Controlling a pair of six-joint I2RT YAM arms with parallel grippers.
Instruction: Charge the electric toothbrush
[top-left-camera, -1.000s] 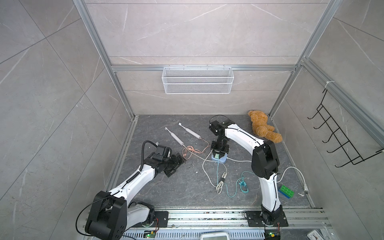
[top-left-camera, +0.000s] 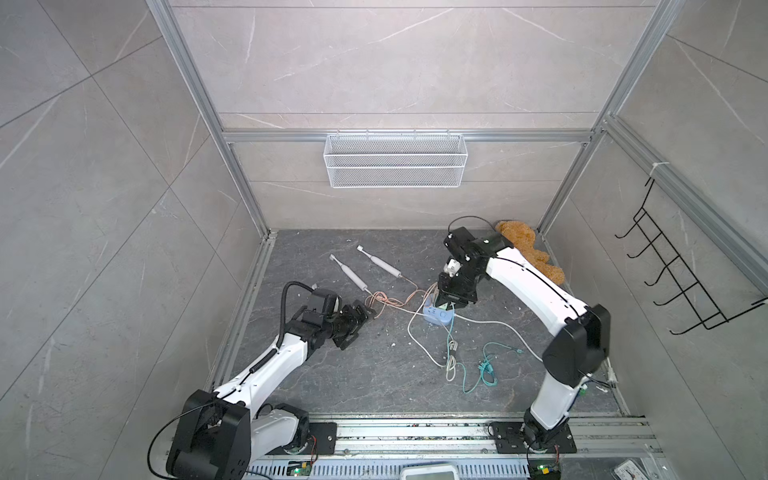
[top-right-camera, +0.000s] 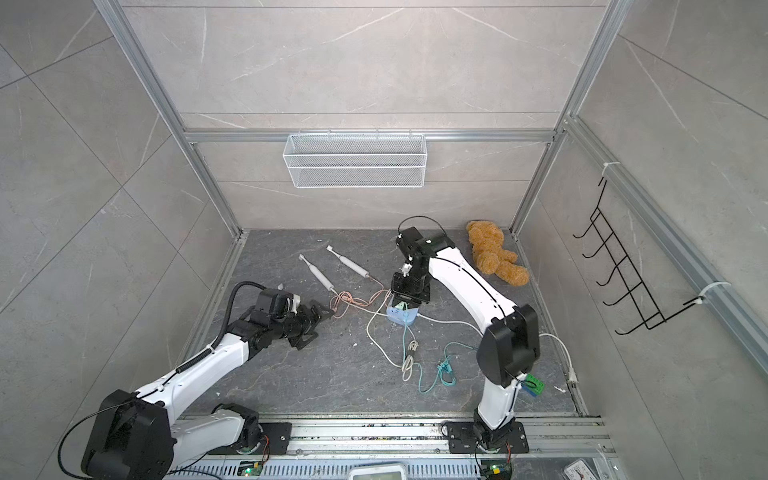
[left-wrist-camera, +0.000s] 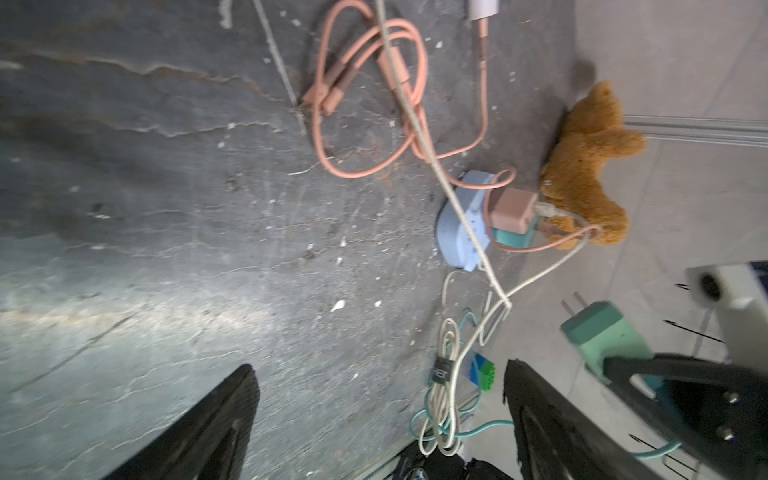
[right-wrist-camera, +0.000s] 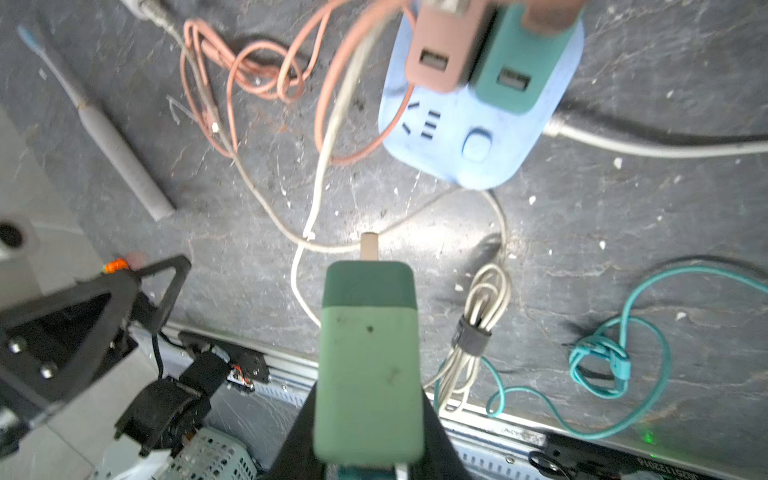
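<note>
My right gripper is shut on a green plug adapter, raised off the blue power strip, its pins showing in the left wrist view. A pink adapter (right-wrist-camera: 444, 40) and a teal one (right-wrist-camera: 524, 64) sit on the strip; a socket beside them is bare. Two white electric toothbrushes (top-left-camera: 350, 273) (top-left-camera: 380, 261) lie at the back left, joined to cables. My left gripper stands open over the floor left of the pink cable loops (left-wrist-camera: 368, 160), nothing between its fingers.
A teddy bear (top-right-camera: 492, 252) lies at the back right. Coiled white (right-wrist-camera: 480, 312) and teal (right-wrist-camera: 600, 360) cables lie in front of the strip. A green block (top-right-camera: 532, 384) is at the front right; a mesh rack (top-right-camera: 354, 160) hangs on the back wall.
My right gripper has risen from the power strip with the green adapter, moving up and slightly right, its arm shifting. My left arm has moved very slightly.
</note>
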